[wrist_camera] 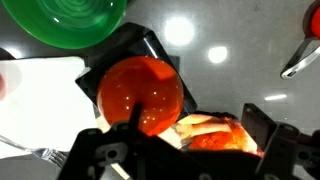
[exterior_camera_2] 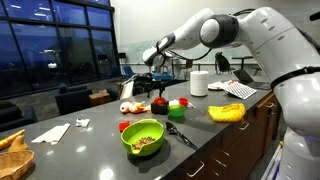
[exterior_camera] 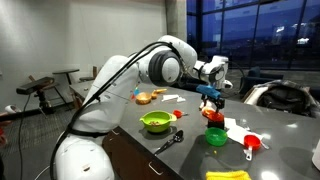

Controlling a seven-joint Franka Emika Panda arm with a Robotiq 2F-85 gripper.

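Observation:
My gripper hangs open above the table, its two black fingers wide apart at the lower edge of the wrist view. Below it sits a round red-orange bowl (wrist_camera: 140,95) on a black square base, partly behind the left finger. Between the fingers' line of sight lies an orange-and-white plush-like thing (wrist_camera: 215,132), partly hidden by the gripper. Nothing shows held. A green bowl (wrist_camera: 68,18) stands beside the black base; it also appears as the green bowl (exterior_camera: 216,138) in exterior view 1.
A lime-green bowl (exterior_camera_2: 144,137) with something inside, a yellow cloth (exterior_camera_2: 228,113) and a dark spoon (exterior_camera_2: 180,134) lie on the table. White paper (wrist_camera: 38,95) with a fork is beside the base. A red spoon (exterior_camera: 250,143) lies to the right. A wicker basket sits on the tabletop at the near left in exterior view 2.

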